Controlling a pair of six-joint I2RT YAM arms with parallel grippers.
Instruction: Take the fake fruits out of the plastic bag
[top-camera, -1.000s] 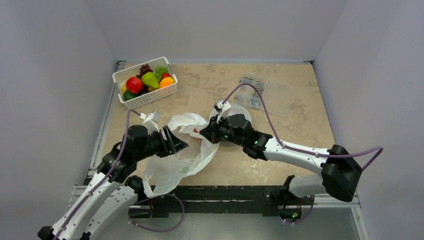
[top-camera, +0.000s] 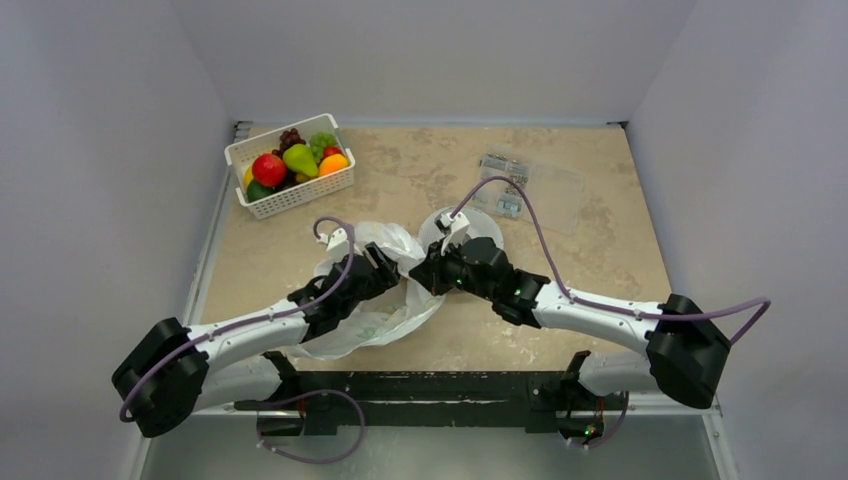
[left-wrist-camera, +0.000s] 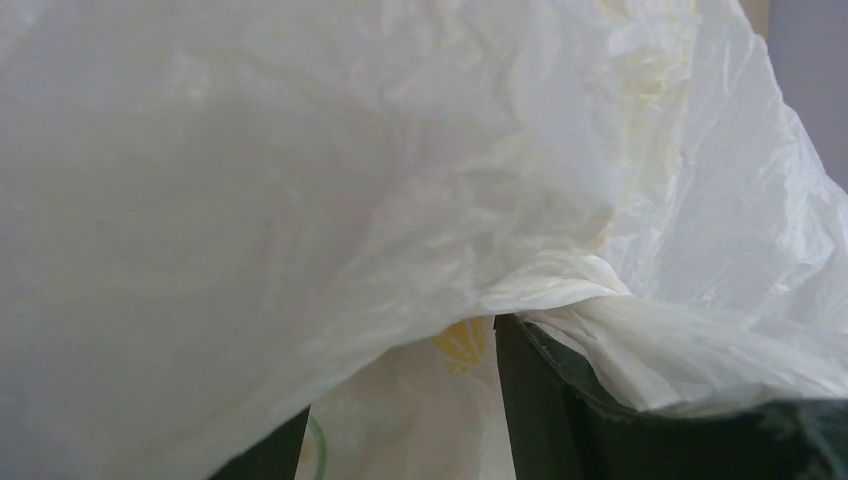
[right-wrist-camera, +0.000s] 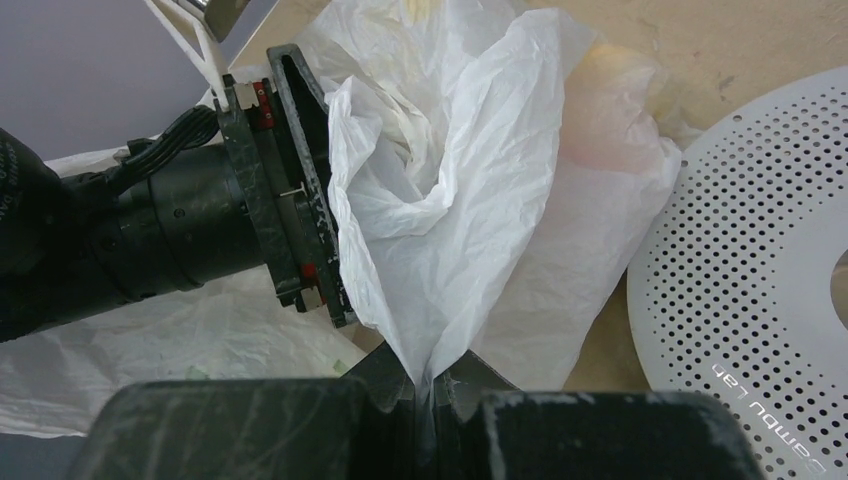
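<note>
The white plastic bag (top-camera: 355, 335) lies crumpled at the front middle. My right gripper is shut on a pinched fold of it. My left gripper (top-camera: 385, 265) reaches into the bag's mouth; in the left wrist view its fingers are partly hidden under plastic and stand apart, what lies between them unclear. A pale pink-orange shape (right-wrist-camera: 590, 120) shows faintly through the bag in the right wrist view.
A white basket (top-camera: 315, 185) of fake fruits stands at the back left. A perforated white round piece (right-wrist-camera: 740, 200) lies right of the bag, partly under the right arm. A clear parts box (top-camera: 555, 200) sits at the back right.
My left gripper has moved right and further into the bag, toward the right gripper. The right gripper has shifted slightly to the right, and the bag's top has moved with them.
</note>
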